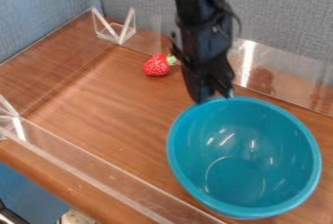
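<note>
My black gripper (208, 90) hangs in the upper middle, its tip just over the back left rim of a large teal bowl (240, 165) at the lower right. The fingers look shut, with nothing visible between them, though they are dark and partly blurred. A small red object with a light green top, like a strawberry (158, 65), lies on the wooden surface behind and left of the gripper.
The wooden surface (97, 101) is otherwise clear at left and middle. Transparent low walls edge it at front and back, with a clear plastic brace (115, 30) at the back left corner. Grey padded walls stand behind.
</note>
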